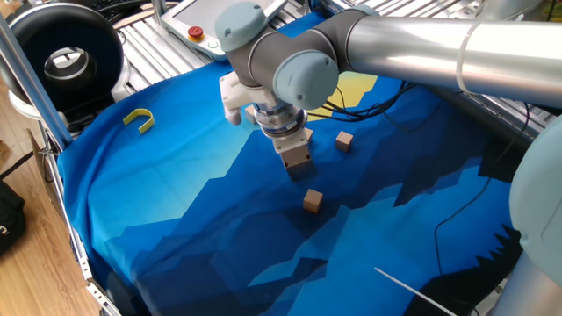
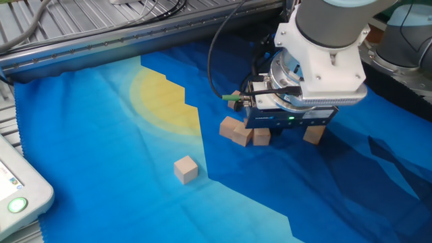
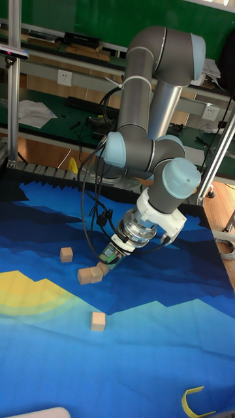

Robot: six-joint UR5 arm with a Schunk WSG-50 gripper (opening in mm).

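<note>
My gripper (image 1: 299, 168) points down low over the dark blue part of the cloth, its body a dark box with a small green light in exterior view 2. Its fingers are hidden there, so I cannot tell how the fingers stand. Right against its near side sits a cluster of wooden cubes (image 2: 243, 135), also beside the gripper in exterior view 3 as touching cubes (image 3: 86, 275). One separate cube (image 1: 313, 201) lies just in front of the gripper in exterior view 1, another cube (image 1: 344, 141) to its right. A paler cube (image 2: 185, 170) stands alone near the yellow circle.
A yellow curved piece (image 1: 139, 119) lies on the cloth at the left in exterior view 1. The tablet with a red button (image 1: 195, 33) rests at the back. Black cables (image 2: 217, 67) hang beside the gripper. Much of the blue cloth (image 1: 211, 254) is bare.
</note>
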